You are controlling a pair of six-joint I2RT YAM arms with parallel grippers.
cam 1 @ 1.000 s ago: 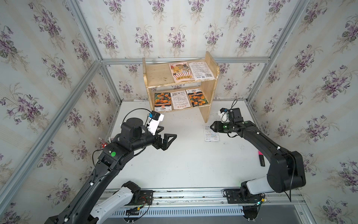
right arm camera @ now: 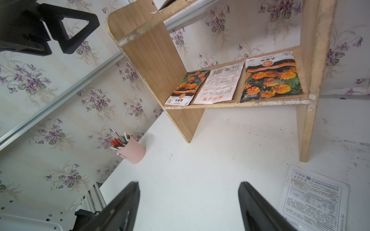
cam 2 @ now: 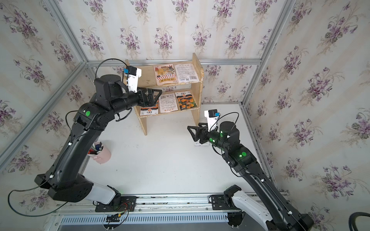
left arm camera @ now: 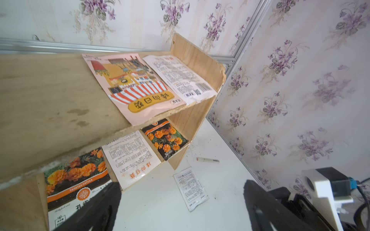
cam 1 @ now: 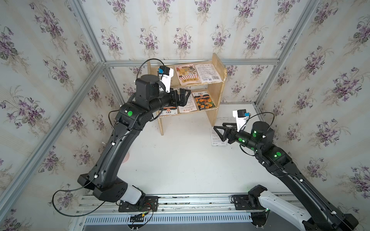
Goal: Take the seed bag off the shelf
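Observation:
Seed bags fill the wooden shelf [left arm camera: 46, 88]: a pink bag [left arm camera: 131, 92] and a white one [left arm camera: 177, 77] on top, two marigold bags [right arm camera: 271, 82] and a white bag [right arm camera: 217, 84] below. In the top views my left gripper [cam 1: 179, 96] is raised at the shelf's left front, open and empty; the left wrist view looks down on the top board. My right gripper [cam 1: 222, 130] hangs over the table, right of and in front of the shelf, open and empty.
A white bag [left arm camera: 190, 186] lies on the table [cam 2: 154, 161] with a pen [left arm camera: 208, 159] beyond. A pink pen cup [right arm camera: 131, 152] stands at the left edge. The table's middle is clear.
My left gripper has risen from above the table to shelf height. My right arm has swung forward in view, its gripper shifting slightly and opening out.

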